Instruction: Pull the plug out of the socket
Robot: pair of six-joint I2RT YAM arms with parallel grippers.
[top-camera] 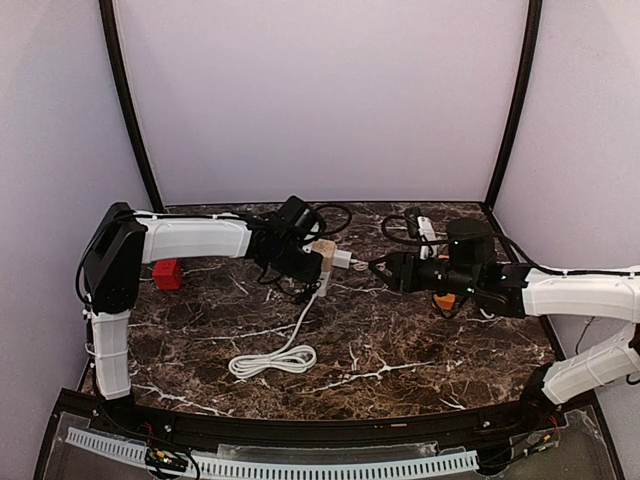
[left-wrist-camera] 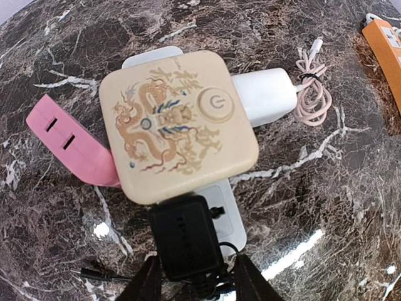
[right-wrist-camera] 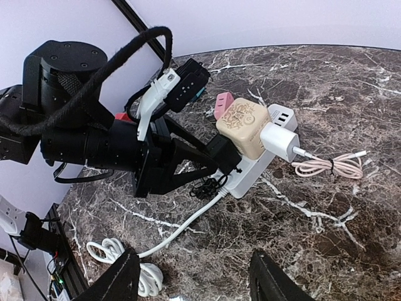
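Observation:
A white power strip carries a cream cube with dragon print, a white charger with coiled pink cable, a pink plug and a black plug at the near end. My left gripper is at the black plug, its fingers either side of the plug's lower end; whether they touch it I cannot tell. My right gripper is open above the table, right of the strip in the top view, nothing between its fingers.
The white extension cord lies coiled in front. A red block is at left, an orange object at right behind my right gripper. The front middle table is largely clear.

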